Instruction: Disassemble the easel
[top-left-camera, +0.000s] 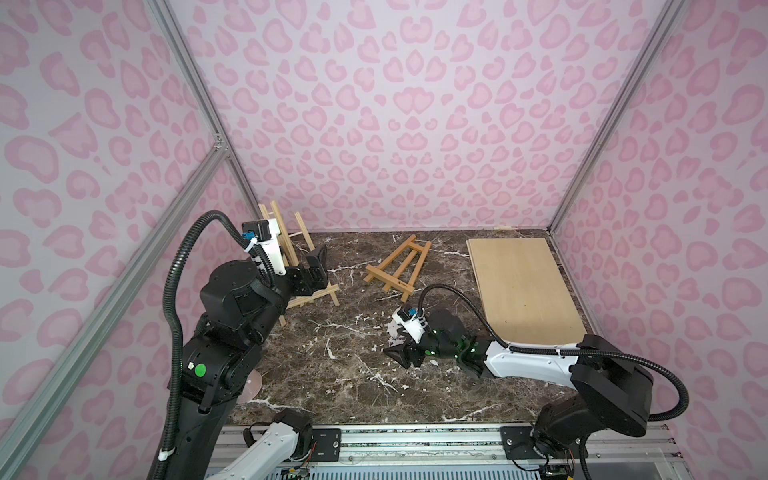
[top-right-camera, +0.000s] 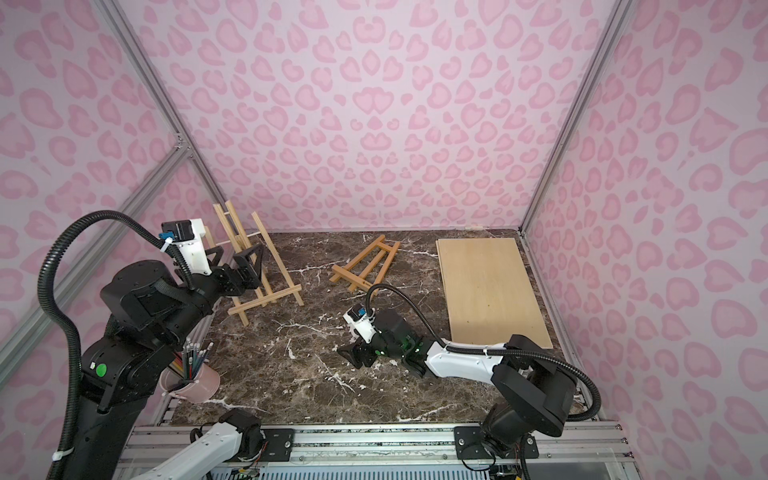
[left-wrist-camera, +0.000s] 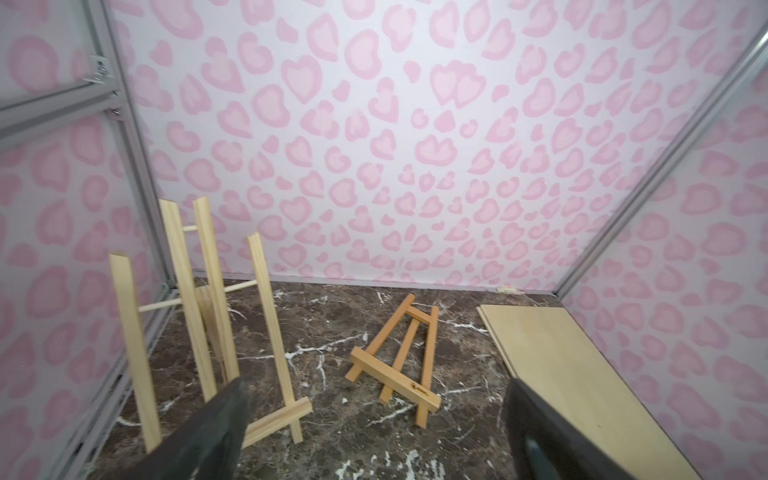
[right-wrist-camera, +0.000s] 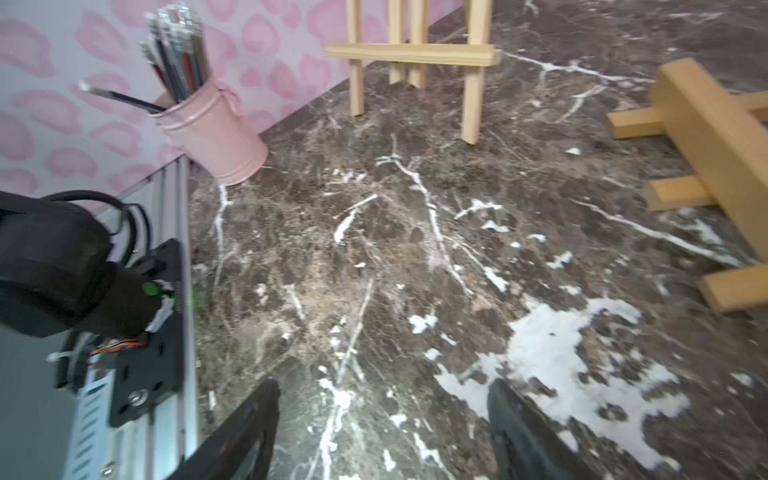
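Observation:
A small brown easel (top-left-camera: 402, 267) lies flat on the marble table, back of centre, its crossbar towards the front. A paler, taller easel (top-right-camera: 257, 268) stands upright at the back left. My left gripper (top-right-camera: 257, 268) is raised in front of the pale easel in the top views, open, nothing between its blurred fingers. Low over the middle of the table, in front of the lying easel, is my right gripper (top-left-camera: 397, 357). Its fingers (right-wrist-camera: 256, 424) are apart with bare marble between them.
Light wooden boards (top-left-camera: 524, 288) lie at the right of the table. A pink bucket (right-wrist-camera: 212, 140) with brushes stands at the left edge. Marble between the bucket and the lying easel (right-wrist-camera: 712, 152) is free.

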